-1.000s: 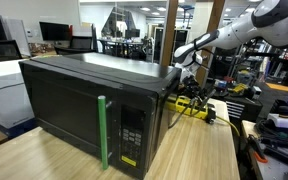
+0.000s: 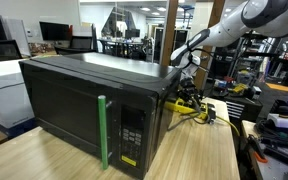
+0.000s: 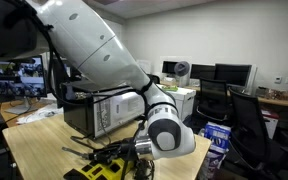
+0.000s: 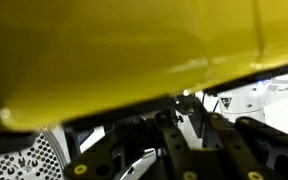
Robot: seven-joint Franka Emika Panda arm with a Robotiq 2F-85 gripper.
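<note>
A yellow object (image 3: 96, 171) with black parts lies on the table beyond the microwave's far end. My gripper (image 3: 132, 158) is low over the table, very close to the yellow object. In exterior view 1 the gripper and the yellow object (image 2: 189, 113) overlap, half hidden by the microwave. The wrist view is filled at the top by a blurred yellow surface (image 4: 134, 50), very close to the camera. Dark gripper parts show below it, but the fingertips are hidden, so how the fingers stand cannot be made out.
A large black microwave (image 2: 84, 105) takes up the table's left and middle, with a green strip (image 2: 102, 130) on its front. Bare tabletop (image 2: 189, 150) lies in front. Black cables and another yellow item (image 2: 282, 121) are at the right.
Over the last second the gripper has shifted slightly beside the yellow object. The microwave has not moved.
</note>
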